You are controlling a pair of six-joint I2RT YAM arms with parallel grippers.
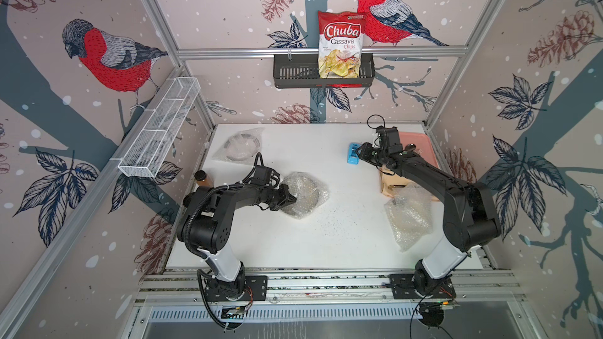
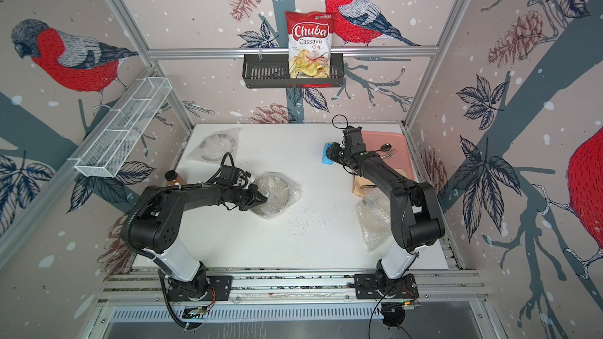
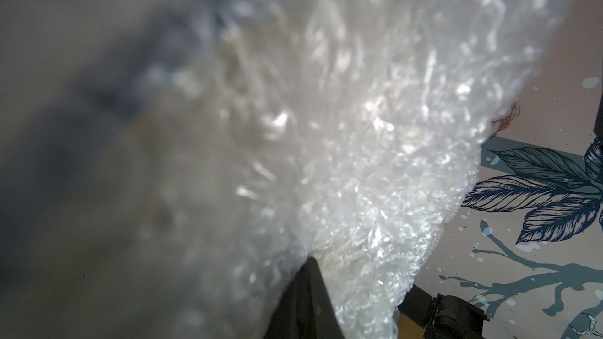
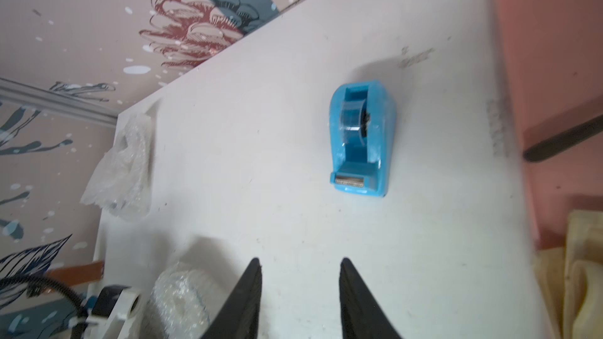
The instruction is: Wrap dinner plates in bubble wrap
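Observation:
A bubble-wrapped plate [image 1: 307,193] is tilted up on edge near the table's middle. My left gripper [image 1: 291,201] is shut at its left edge. Close up in the left wrist view, bubble wrap [image 3: 377,144] fills most of the frame and touches the dark fingers [image 3: 306,301]; whether a fold is pinched between them is hidden. A blue tape dispenser [image 4: 380,150] stands upright at the back right. Near it, my right gripper is open and empty, its fingers pointing down at bare table. Another wrapped plate [image 1: 241,147] rests at the back left.
At the right lie a pink tray [image 2: 402,163] with a spoon and fork, a tan cloth [image 4: 584,282] and a loose bubble wrap sheet [image 1: 411,223]. A brown bottle [image 1: 202,179] stands by the left edge. The front middle of the table is clear.

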